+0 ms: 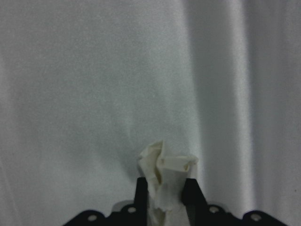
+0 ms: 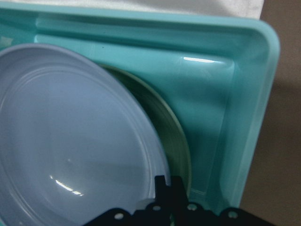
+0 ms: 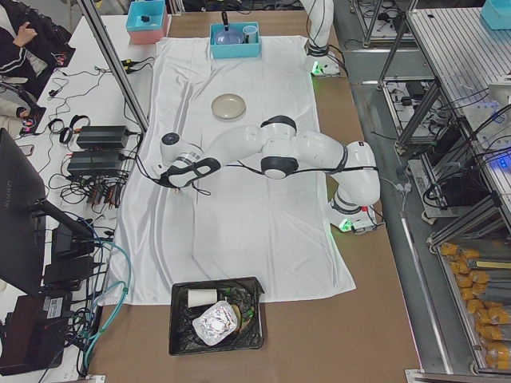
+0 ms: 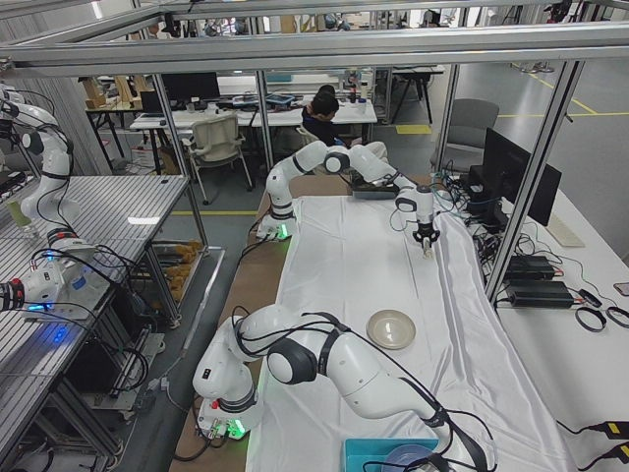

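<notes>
A crumpled white paper (image 1: 167,174) sits between the fingers of my left gripper, which closes round it low over the white cloth, as also seen at the cloth's right side in the camera right view. In the right wrist view, my right gripper is shut at the rim of a light blue plate (image 2: 70,127), which lies over a darker green plate (image 2: 171,141) inside a turquoise bin (image 2: 256,94). A beige plate (image 3: 228,106) lies alone on the cloth between the arms.
A black-lined bin (image 3: 180,335), holding foil and a white roll, stands at the near edge. A cup (image 3: 249,33) is in the turquoise bin. The cloth's middle around the plate is clear. Monitor and cables line one side.
</notes>
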